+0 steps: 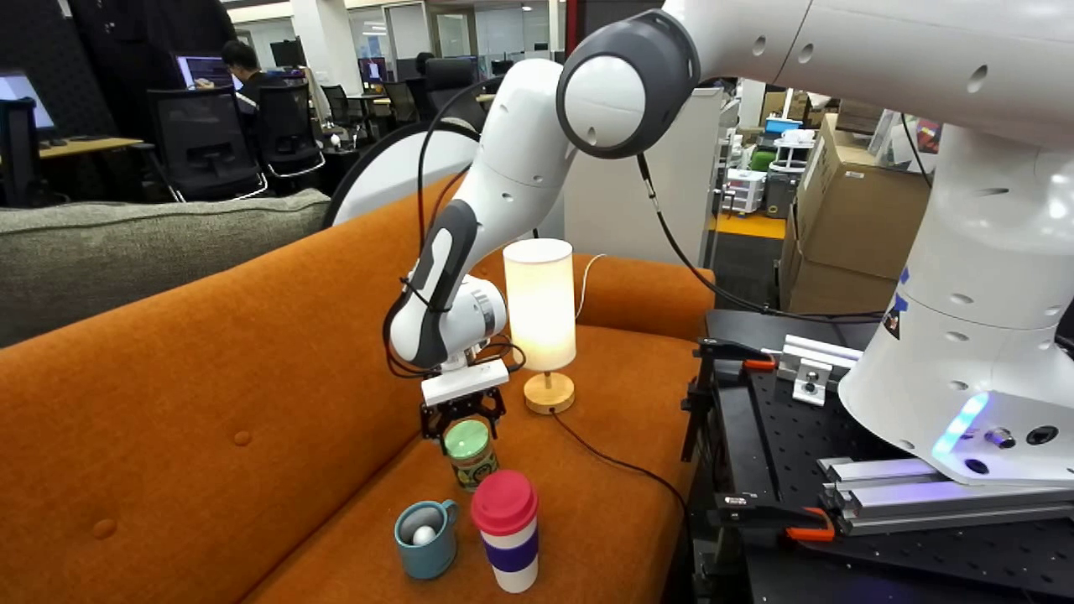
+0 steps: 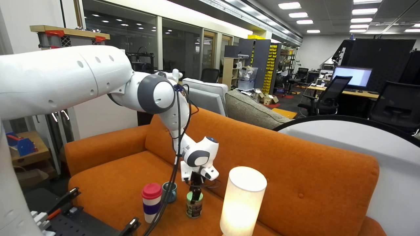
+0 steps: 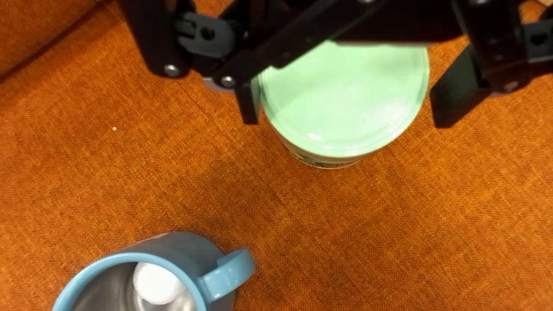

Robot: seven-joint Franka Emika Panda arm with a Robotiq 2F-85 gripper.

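Observation:
My gripper stands open around the top of a jar with a pale green lid (image 3: 347, 98). In the wrist view the left finger (image 3: 247, 103) is close against the lid's edge, while a narrow gap shows on the right, between the lid and the other finger. The jar (image 1: 475, 469) sits upright on the orange sofa seat, its patterned side partly visible. A blue mug (image 1: 424, 554) with a white ball (image 3: 157, 283) inside stands near it, handle toward the jar. Beside the mug is a tall white cup with a red lid (image 1: 504, 502) and purple band.
A lit table lamp (image 1: 544, 302) with a round wooden base stands behind the jar, its cord (image 1: 624, 463) running across the seat. The sofa backrest (image 1: 252, 393) rises beside the arm. Dark cables hang along the arm.

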